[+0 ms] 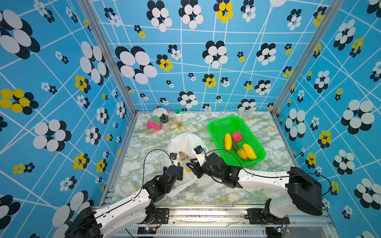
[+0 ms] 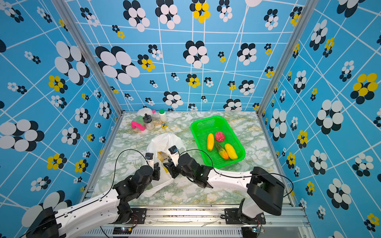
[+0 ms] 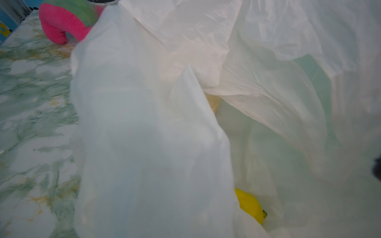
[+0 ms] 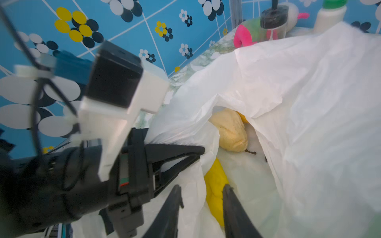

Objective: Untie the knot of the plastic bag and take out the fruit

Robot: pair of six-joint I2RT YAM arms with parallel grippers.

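Observation:
The white plastic bag [image 1: 182, 140] lies open on the table's middle-left. My left gripper is shut on the bag's left side, pinching its thin plastic. My right gripper is part open over the bag's mouth, with no fruit between its fingers. Inside, a pale pear-like fruit and a long yellow fruit show; in the left wrist view a yellow fruit [image 3: 250, 206] peeks past the plastic.
The green basket [image 1: 216, 125] at the right holds several fruits. A plush toy [image 1: 153, 125], a dark-topped jar [image 1: 164, 122] and a white bottle [image 1: 178, 117] stand at the back left. The table's left edge is clear.

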